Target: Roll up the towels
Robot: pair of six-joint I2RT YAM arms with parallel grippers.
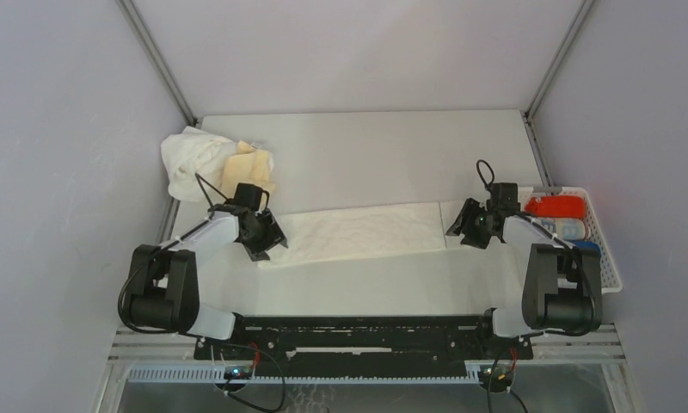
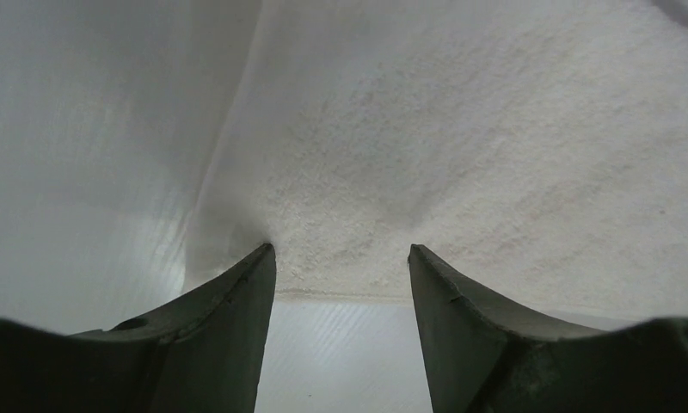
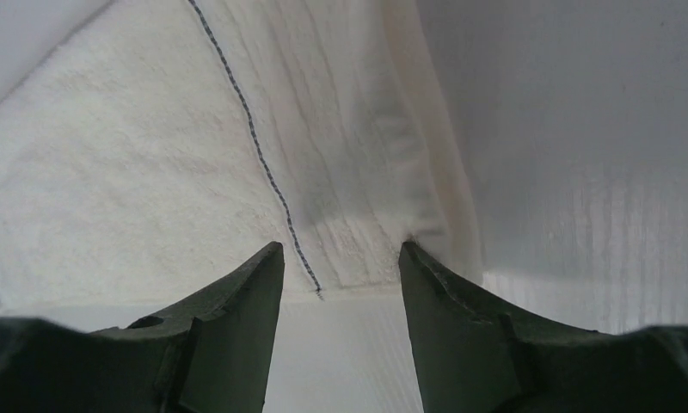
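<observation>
A long white towel [image 1: 366, 232] lies spread flat across the table, longer side to side. My left gripper [image 1: 276, 245] is above its left end; in the left wrist view the fingers [image 2: 256, 284] stand apart over the near left corner of the towel [image 2: 349, 189], with nothing held. Over the right end is my right gripper [image 1: 463, 228]. Its fingers [image 3: 259, 284] are spread in the right wrist view, with the towel's near right corner between and beyond them. A dark stitched line runs across the towel [image 3: 177, 189] near that end.
A heap of white and yellow cloths [image 1: 194, 162] lies at the table's back left. On the right stands a white basket [image 1: 611, 267] with red and blue items inside. The table [image 1: 366, 155] behind the towel is otherwise clear.
</observation>
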